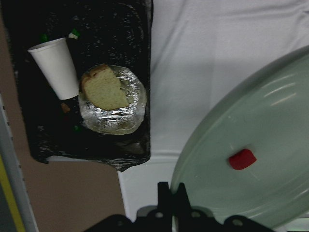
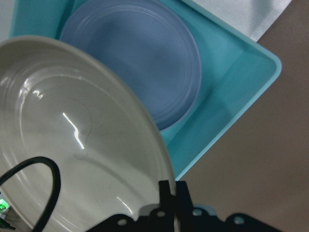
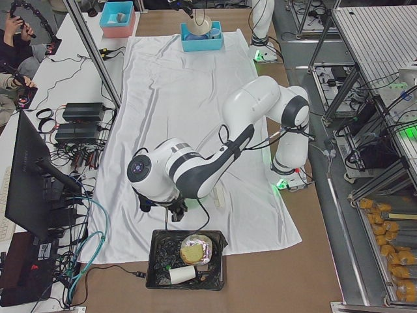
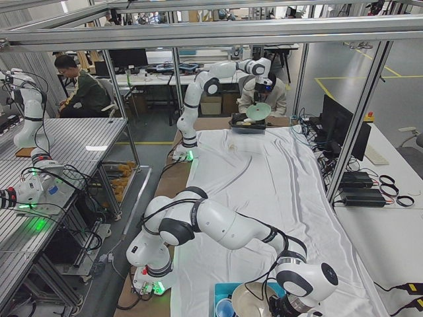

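Note:
A pale green plate (image 1: 256,121) with a red piece (image 1: 241,159) on it is held by its rim in my left gripper, above the cloth beside a black lined tray (image 1: 38,121). In the tray lie a foil dish (image 1: 133,116) with bread (image 1: 104,89) and a white paper cup (image 1: 55,67). My right gripper is shut on the rim of a cream plate (image 2: 82,145), over a turquoise bin (image 2: 231,96) holding a blue plate (image 2: 135,58).
The white cloth (image 4: 244,178) between the two ends is mostly clear, with a thin pale item on it. A monitor (image 3: 26,176) and cables line the left side.

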